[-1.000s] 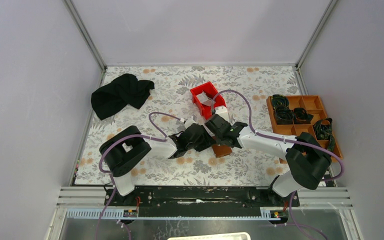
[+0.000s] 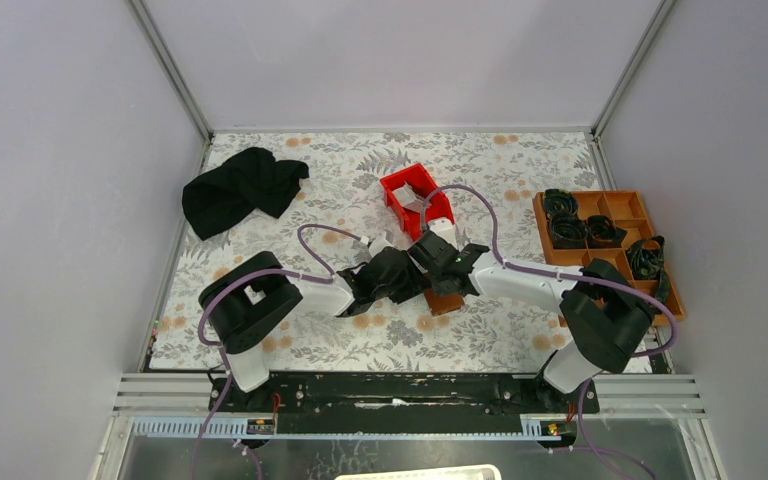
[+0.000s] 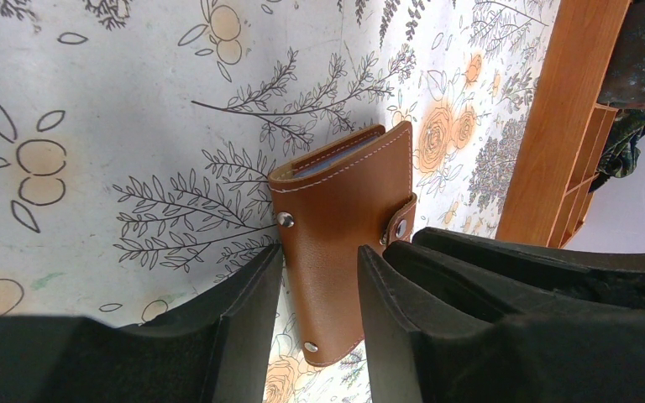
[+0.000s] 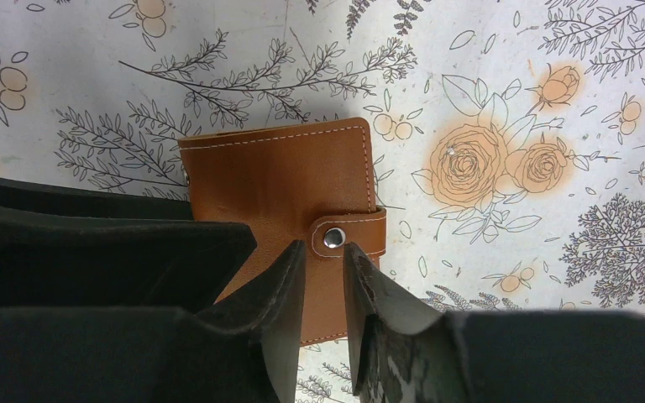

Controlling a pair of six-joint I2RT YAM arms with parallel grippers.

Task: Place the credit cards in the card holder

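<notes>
A brown leather card holder (image 3: 327,252) with a snap tab (image 4: 348,232) lies on the patterned table, mostly under both grippers in the top view (image 2: 443,303). The left gripper is part open at the holder's near side, its fingertips apart over the leather. The right gripper is open above the holder, fingertips either side of the snap's lower edge. I cannot tell whether either touches it. The holder's top opening shows a grey-blue inner edge in the left wrist view; whether that is a card is unclear.
A red tray (image 2: 395,182) with pale items stands behind the grippers. A wooden compartment organiser (image 2: 620,205) with dark rolled items is at the right. A black cloth (image 2: 245,190) lies at the back left. The front left table is clear.
The right arm has shifted very slightly over the card holder. The left arm looks unchanged in the top view.
</notes>
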